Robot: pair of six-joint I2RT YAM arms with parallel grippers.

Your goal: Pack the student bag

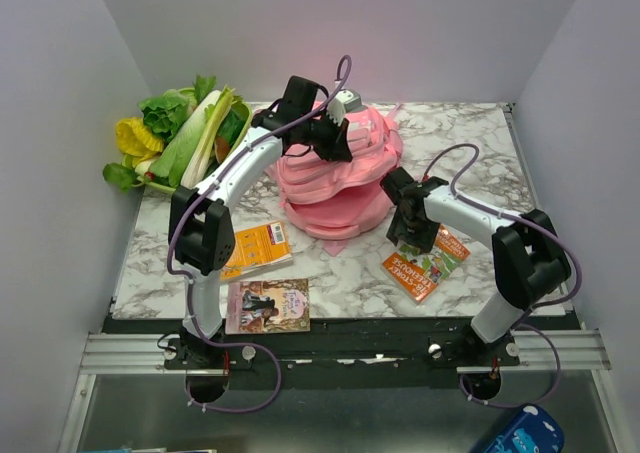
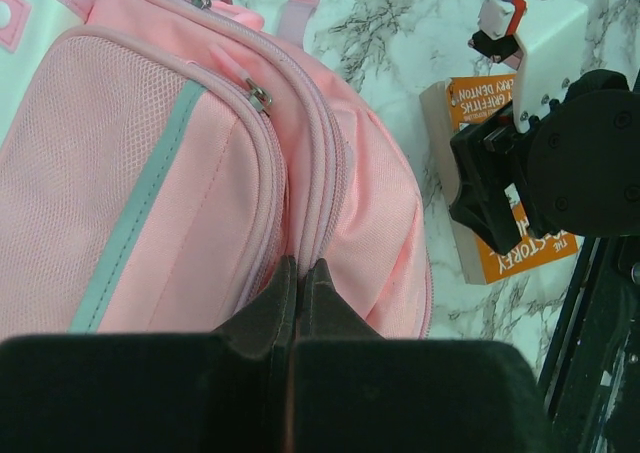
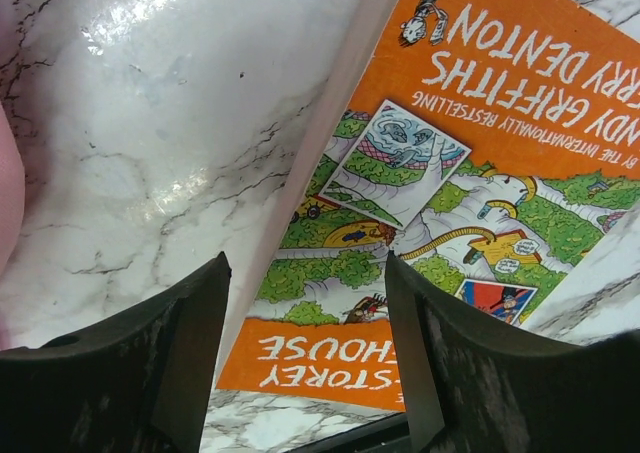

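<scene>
The pink bag [image 1: 340, 188] lies at the back middle, its mouth parted toward the table's front. In the left wrist view its zipped edge [image 2: 318, 173] runs into the fingertips of my left gripper, which is shut on that edge. Below my right gripper lies a thick orange and green book [image 3: 480, 123], flat and turned at an angle. That gripper is open, its fingers apart near the book's page-edge side, with nothing between them. From above, the right gripper hides the book's upper left corner.
At the left lie a yellow-orange book [image 1: 262, 245] and a picture book [image 1: 268, 305] at the front edge. A bowl of vegetables [image 1: 190, 138] fills the back left. Marble tabletop [image 1: 350, 278] is clear between the books.
</scene>
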